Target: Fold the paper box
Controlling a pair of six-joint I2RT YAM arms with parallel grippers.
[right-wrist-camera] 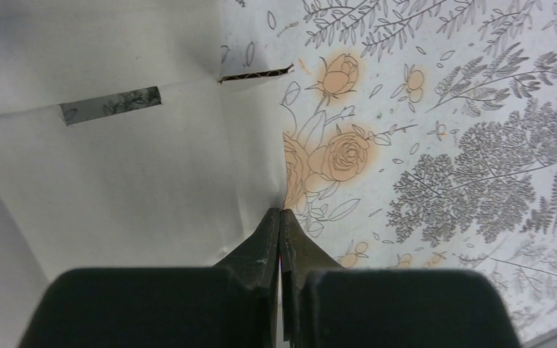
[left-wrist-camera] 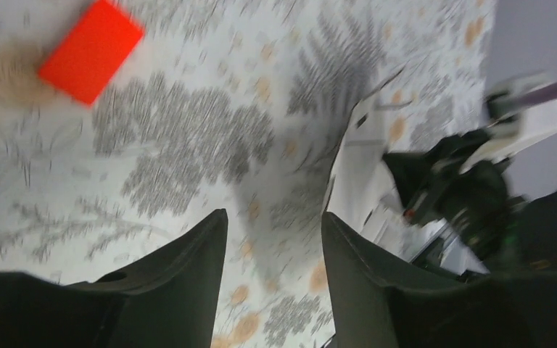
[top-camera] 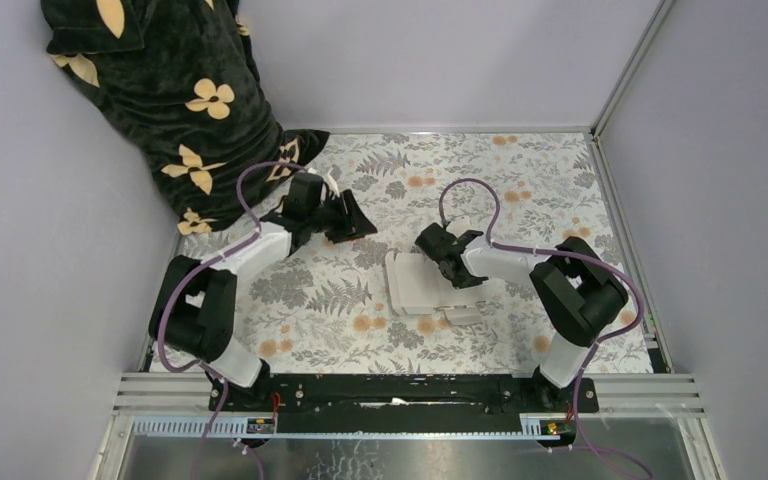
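Note:
The white cardboard box (top-camera: 411, 290) lies partly flat on the floral mat under my right gripper (top-camera: 448, 268); its right part is hidden by that arm. In the right wrist view, my right gripper is shut on an edge of a creased, slotted cardboard panel (right-wrist-camera: 130, 174). My left gripper (top-camera: 350, 215) is up and to the left of the box, apart from it. In the left wrist view its fingertips (left-wrist-camera: 210, 228) stand open over bare mat, with the box and the right gripper to its right.
A red square (left-wrist-camera: 91, 51) lies on the mat near my left gripper. A dark green flowered cloth (top-camera: 190, 120) fills the back left. The mat (top-camera: 540, 170) is clear at the back right, with walls around it.

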